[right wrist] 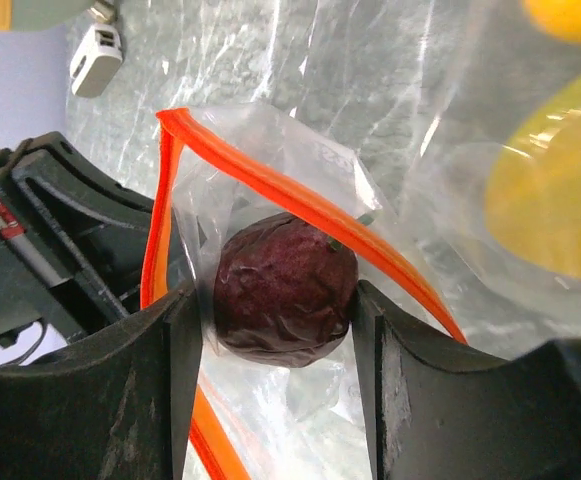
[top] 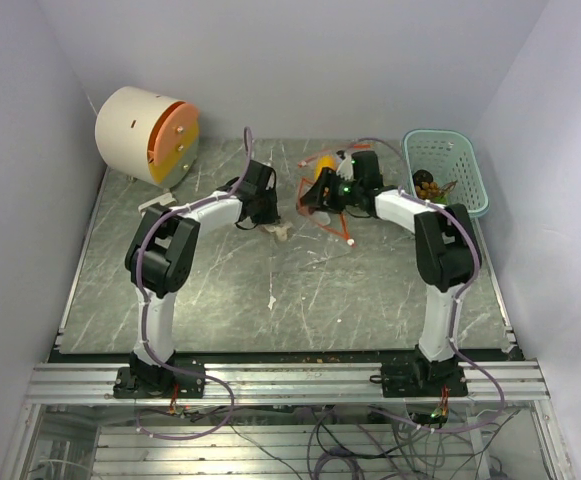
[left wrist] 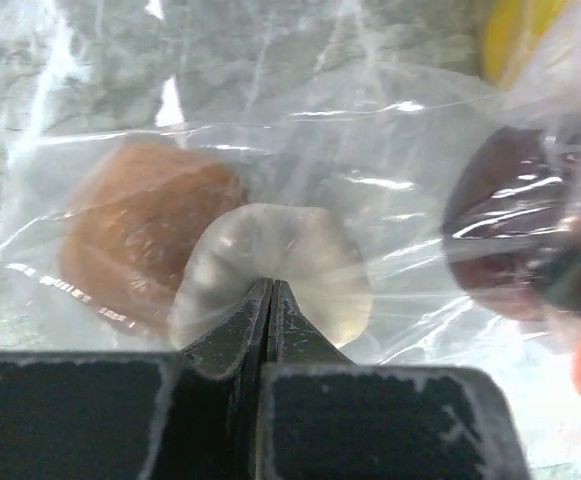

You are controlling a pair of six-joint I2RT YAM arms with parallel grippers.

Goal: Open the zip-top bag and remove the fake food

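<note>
The clear zip bag (top: 315,222) lies mid-table, its mouth edged by orange strips (right wrist: 300,205) that stand apart. My left gripper is shut on the bag's film, over a whitish food piece (left wrist: 315,245). A brown piece (left wrist: 150,235) lies beside that one inside the film. At the mouth, a dark purple food piece (right wrist: 285,290) sits between the fingers of my right gripper. These fingers stand apart, one on each side of it, the right fingertip very close to its surface; bag film shows by the left finger.
Another clear bag with yellow food (right wrist: 560,190) lies close to the right gripper. A pale green basket (top: 450,140) with some food inside stands at the right. A white drum with an orange face (top: 135,135) is at back left. The front table is clear.
</note>
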